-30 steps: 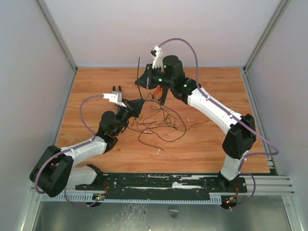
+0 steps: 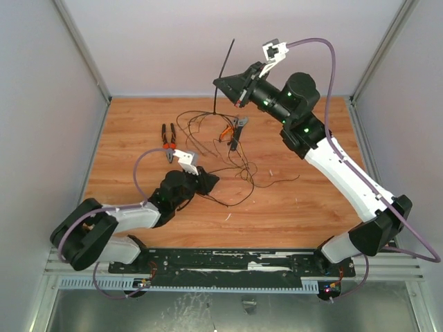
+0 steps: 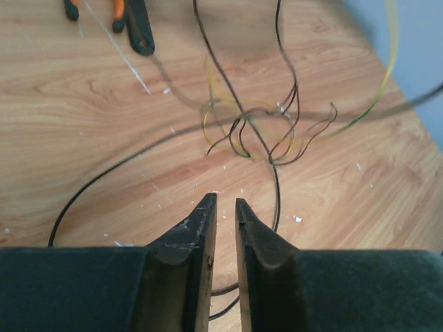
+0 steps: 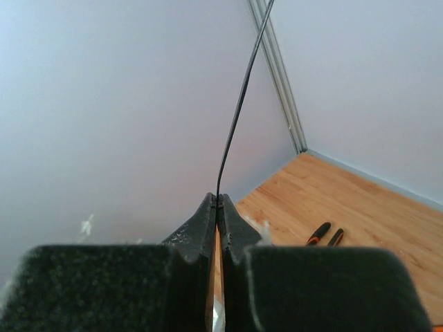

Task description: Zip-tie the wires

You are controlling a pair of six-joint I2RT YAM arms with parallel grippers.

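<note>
My right gripper, raised high, is shut on a thin black strand (image 4: 239,111) that sticks up from its fingertips. The same strand (image 2: 226,57) shows above and below that gripper (image 2: 220,83) in the top view; wire or zip tie, I cannot tell. Thin black and yellow wires (image 2: 243,169) sprawl in loops over the table's middle. Low at the left, my left gripper (image 2: 214,181) has a narrow gap between its fingertips. Through that gap (image 3: 225,207), wood shows, and dark wires (image 3: 225,290) pass lower down; nothing is visibly clamped.
Red-handled pliers (image 2: 169,143) lie left of the wires. A dark tool with orange parts (image 2: 237,133) lies on the table below the right gripper. Bare wood (image 2: 304,207) is free at the right and front.
The left gripper has come down toward the table's front and apart from the right one. My right gripper has moved back and right with the strand, and the wire loops have shifted.
</note>
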